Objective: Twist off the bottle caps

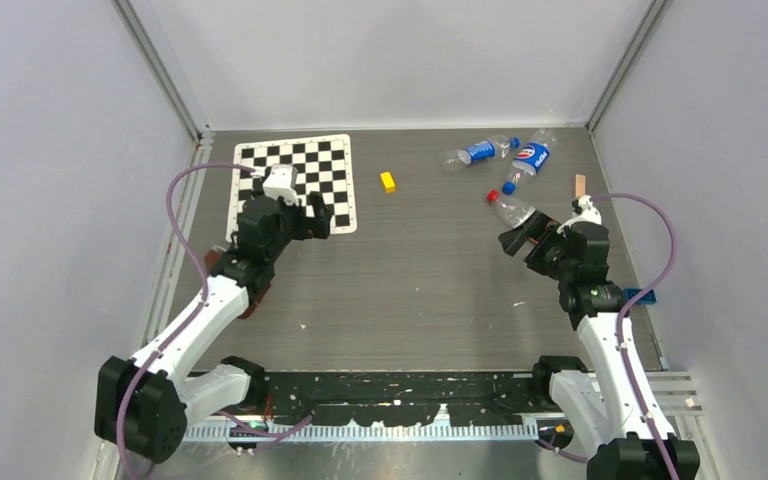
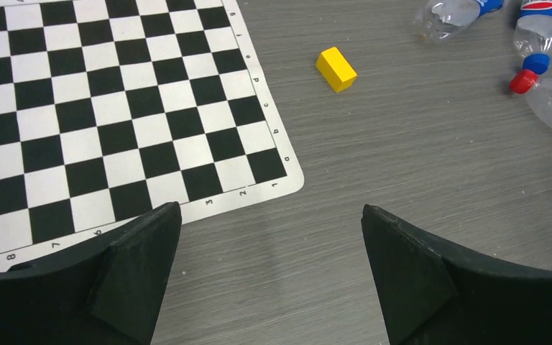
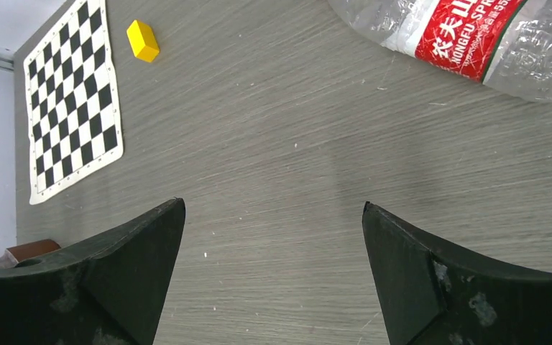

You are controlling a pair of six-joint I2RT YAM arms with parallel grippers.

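Three clear plastic bottles lie on their sides at the table's right. Nearest is one with a red cap and a red label, partly hidden under the right arm in the top view. Behind it, a Pepsi bottle points its blue cap toward the front. A second blue-labelled bottle has its blue cap to the right. My right gripper is open and empty, in front of the red-labelled bottle. Near the checkerboard, my left gripper stands open over bare table, far from the bottles.
A checkerboard mat covers the back left. The small yellow block sits right of it. A brown object is partly covered by the left arm; a blue object lies by the right wall. The middle of the table is free.
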